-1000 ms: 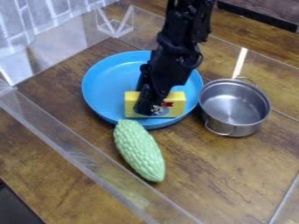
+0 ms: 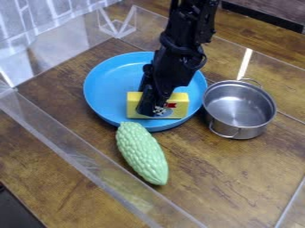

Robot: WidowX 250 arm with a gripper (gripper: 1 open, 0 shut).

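Note:
My black gripper (image 2: 155,96) reaches down onto a blue plate (image 2: 105,82) and is shut on a yellow block (image 2: 177,105) with a small red-and-white marking, which sits on the front part of the plate. The fingers cover much of the block's left and middle. A pale green bumpy vegetable (image 2: 142,153) lies just in front of the plate.
A steel pot (image 2: 238,116) stands to the right, close beside the plate. Clear sloping panels edge the left side. Bare wooden surface shows at the front and the back right.

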